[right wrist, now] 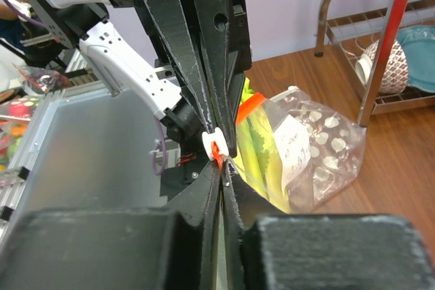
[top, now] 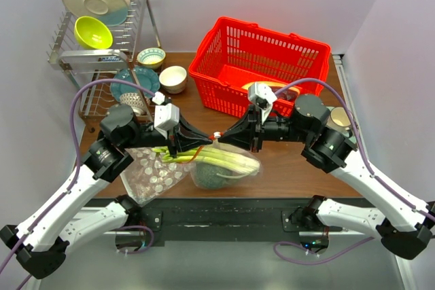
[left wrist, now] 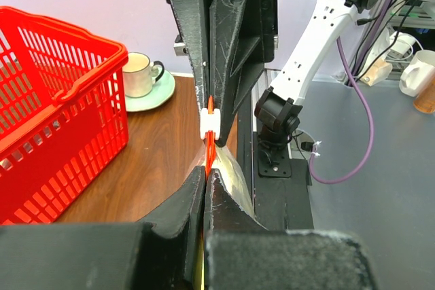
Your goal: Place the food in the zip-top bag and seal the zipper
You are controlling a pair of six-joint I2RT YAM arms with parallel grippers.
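Note:
A clear zip bag (top: 212,176) holds celery (top: 228,159) and a dark green vegetable, perhaps broccoli, near the table's front edge. Its orange zipper strip (left wrist: 210,146) runs up into the fingers of my left gripper (top: 208,141), shut on it. A white zipper slider (left wrist: 210,122) sits on the strip between the two grippers. Facing the left from the right side, my right gripper (top: 223,138) has its fingertips close together at the slider. Whether they grip it cannot be made out. Celery leaves (right wrist: 255,134) show past the left fingers in the right wrist view.
A red basket (top: 258,39) stands behind the grippers. A dish rack (top: 109,52) with a bowl and plates is at the back left. To the right is a cup (left wrist: 139,75) on a saucer. Another clear bag with pale round pieces (top: 155,174) lies front left.

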